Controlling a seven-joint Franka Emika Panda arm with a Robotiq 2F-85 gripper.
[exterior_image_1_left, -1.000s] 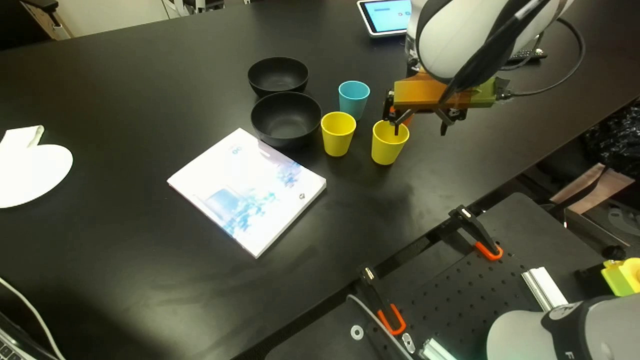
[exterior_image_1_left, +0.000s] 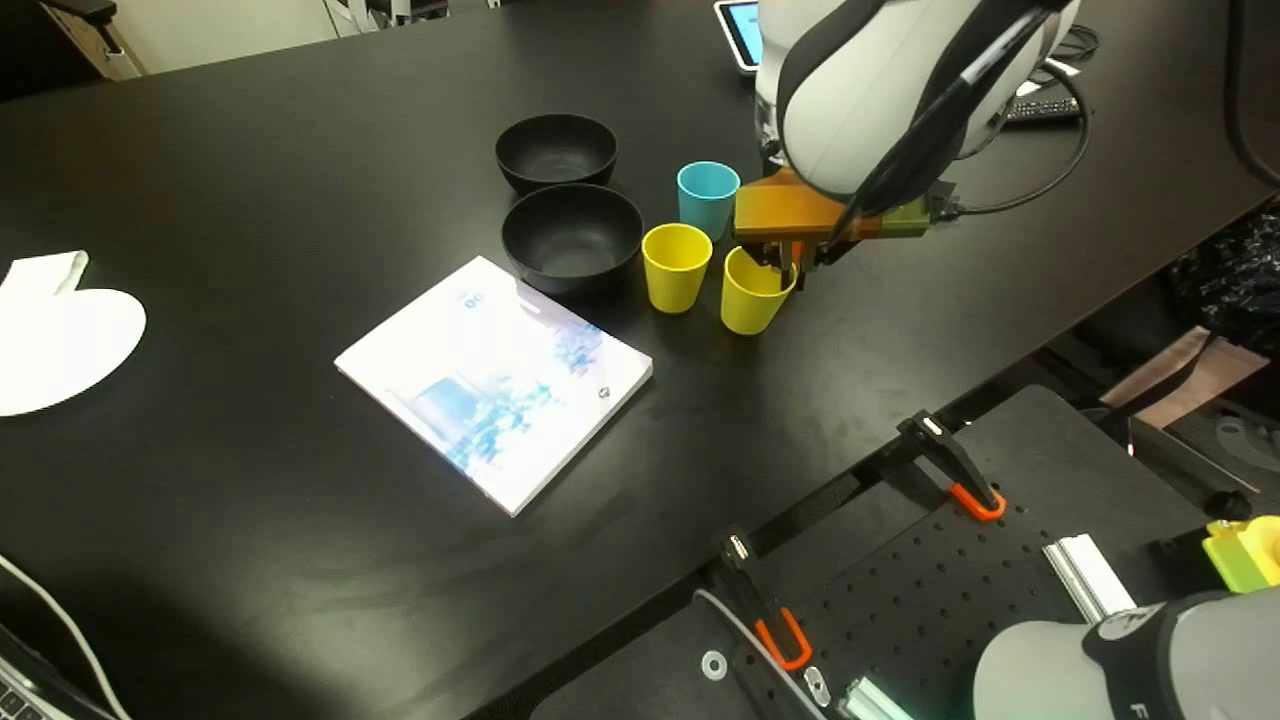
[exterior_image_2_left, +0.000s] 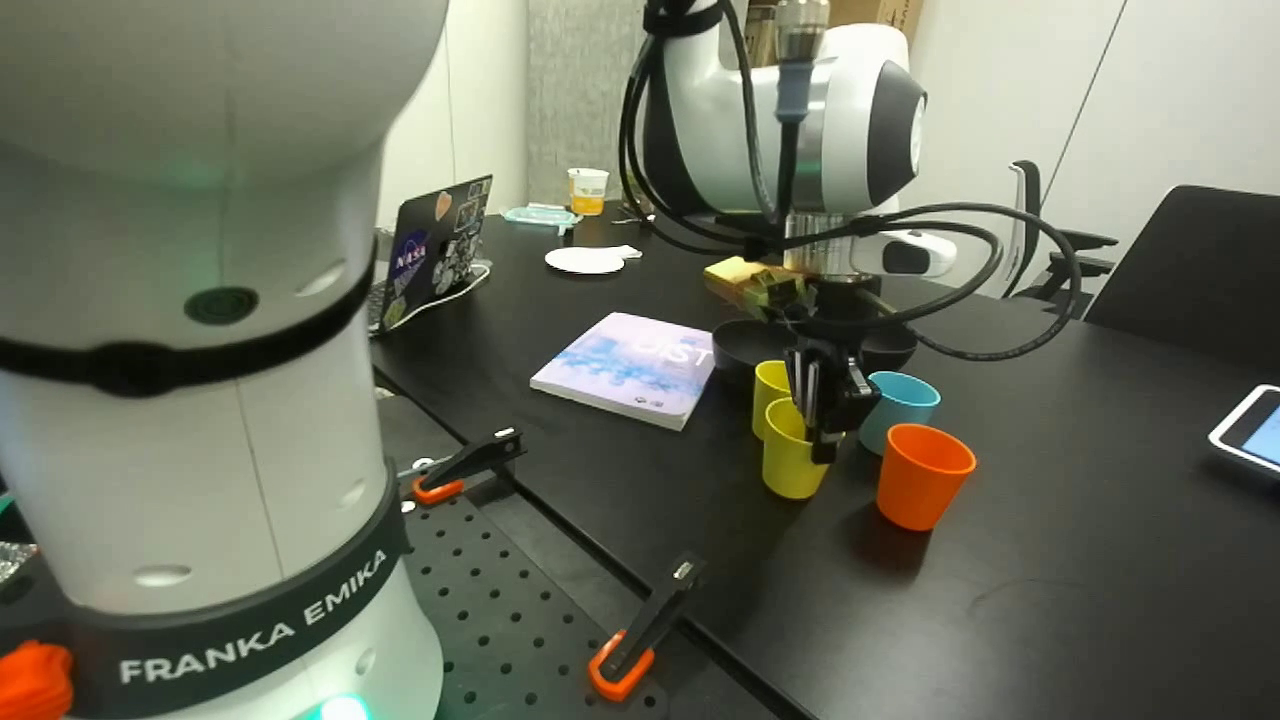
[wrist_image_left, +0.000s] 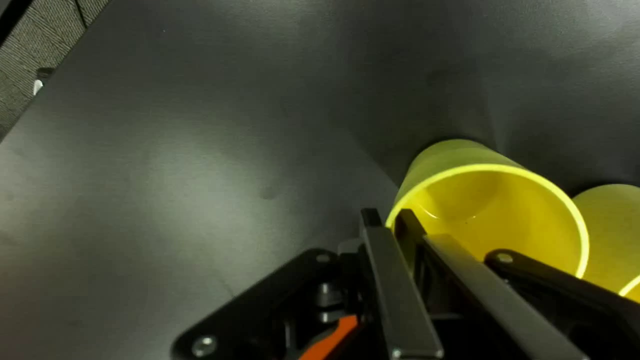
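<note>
My gripper is shut on the near rim of a yellow cup (wrist_image_left: 462, 159), one finger inside and the other outside the wall. In exterior view 1 this yellow cup (exterior_image_1_left: 751, 306) is right of a second yellow cup (exterior_image_1_left: 675, 270), with a narrow gap between them. Its base touches the table. Exterior view 2 has the gripper (exterior_image_2_left: 828, 434) pointing down at the rim of the held cup (exterior_image_2_left: 788, 462). Behind the cups stand a blue cup (exterior_image_1_left: 707, 192) and two black bowls (exterior_image_1_left: 570, 234).
An orange cup (exterior_image_2_left: 921, 480) stands beside the held one in exterior view 2. A white book (exterior_image_1_left: 498, 378) lies left of the cups, and a tablet (exterior_image_1_left: 741, 34) is at the back. Clear table spreads in front of the cups; clamps (exterior_image_1_left: 954, 462) grip its edge.
The gripper has moved left and down in exterior view 1 and closed on the cup's rim. That yellow cup has shifted left, closer to the other yellow cup.
</note>
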